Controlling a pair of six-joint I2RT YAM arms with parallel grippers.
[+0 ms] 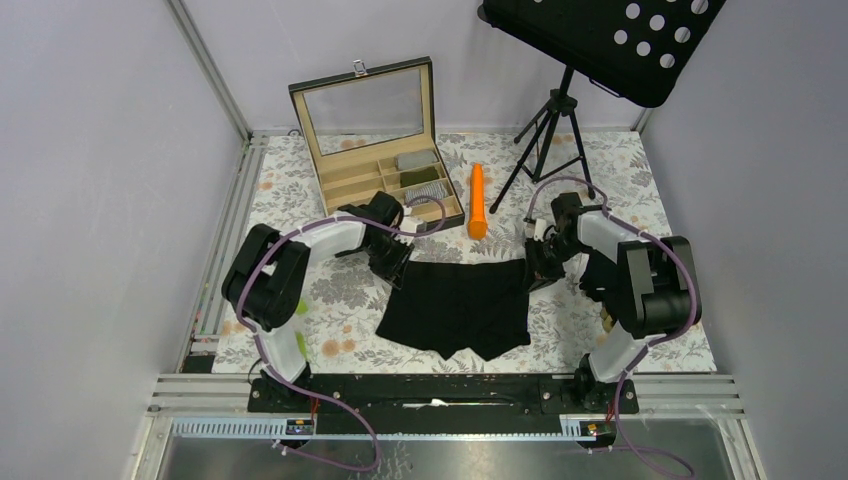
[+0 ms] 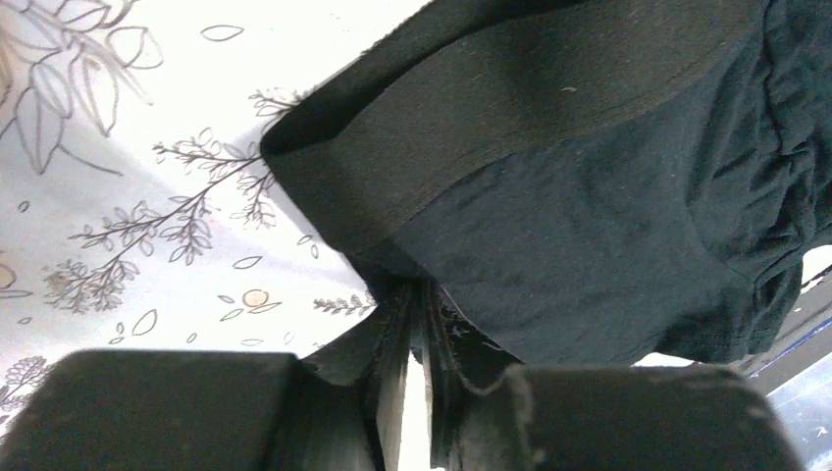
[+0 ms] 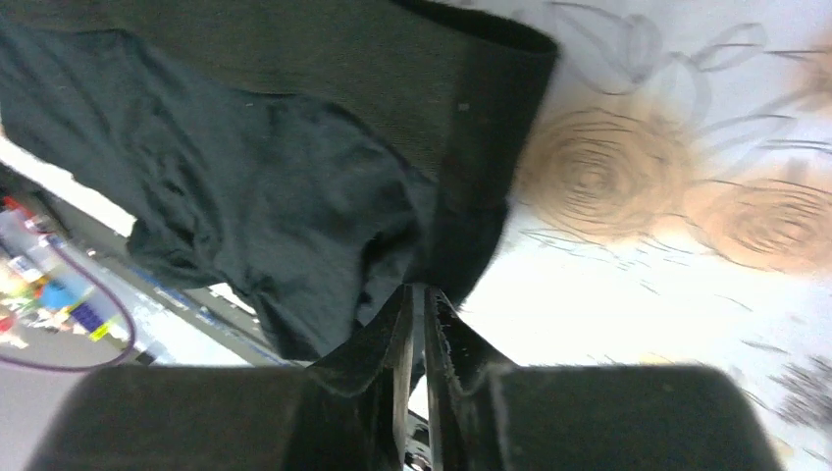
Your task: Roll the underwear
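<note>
Black underwear [image 1: 460, 305] lies spread on the floral mat in the middle, its upper band [image 2: 520, 78] showing in the left wrist view. My left gripper [image 1: 396, 280] is down at its upper left side; in the left wrist view its narrowly spaced fingertips [image 2: 442, 314] sit on the cloth edge. My right gripper [image 1: 533, 278] is at the upper right side, fingertips [image 3: 437, 314] close together over the folded edge [image 3: 481, 128]. Whether either has cloth between its fingers is hidden.
An open compartment box [image 1: 348, 185] with folded items stands behind, beside an orange cylinder [image 1: 477, 200]. A black stand [image 1: 562, 105] is at back right. Dark cloth [image 1: 600, 280] lies under the right arm.
</note>
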